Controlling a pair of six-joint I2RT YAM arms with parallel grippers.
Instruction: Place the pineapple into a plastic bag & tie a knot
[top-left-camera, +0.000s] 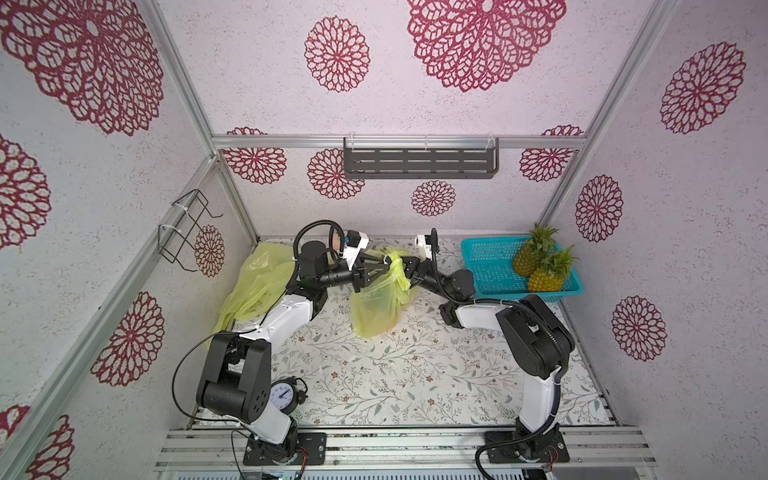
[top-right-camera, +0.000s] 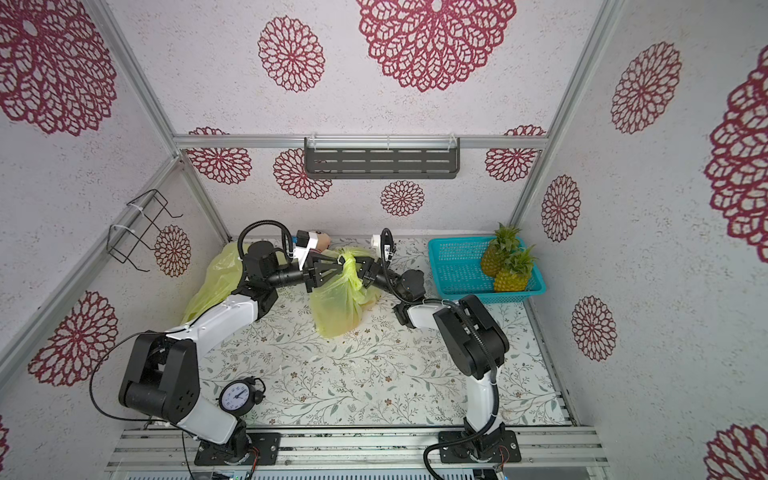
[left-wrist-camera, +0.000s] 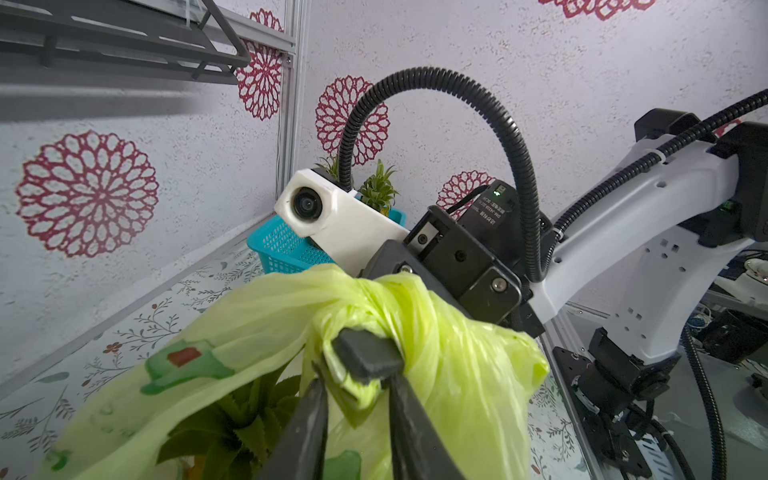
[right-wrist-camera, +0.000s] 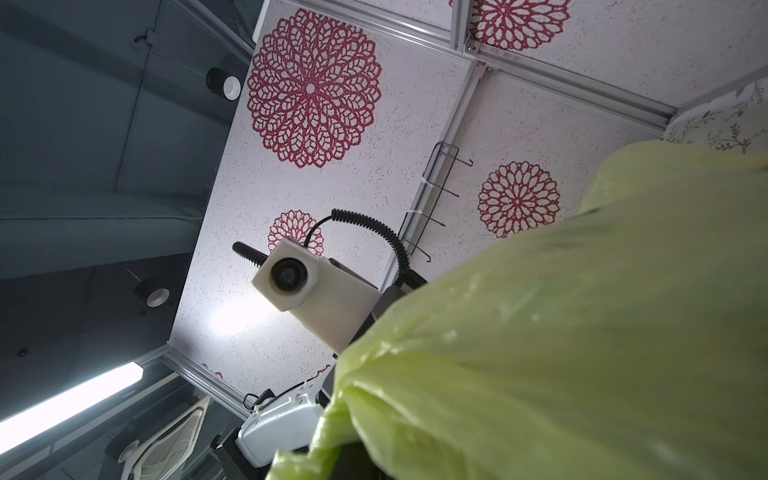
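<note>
A yellow-green plastic bag (top-left-camera: 376, 312) stands mid-table, its top gathered and wrapped round the end of my right gripper (top-left-camera: 408, 268). In the left wrist view, green pineapple leaves (left-wrist-camera: 240, 428) show through the bag's side. The right gripper's dark shut fingertips (left-wrist-camera: 368, 354) poke out of the loop of plastic there, with nothing seen between them. In the right wrist view the bag (right-wrist-camera: 560, 344) covers the right fingers. My left gripper is open, fingers parted, facing those fingertips from the left at the bag's neck; I see no plastic clamped in it.
A turquoise basket (top-left-camera: 488, 276) with two pineapples (top-left-camera: 546, 276) stands at the right. More yellow-green bags (top-left-camera: 260, 280) lie at the left, behind the left arm. A round dial clock (top-left-camera: 282, 396) sits near the front left. The front middle of the table is clear.
</note>
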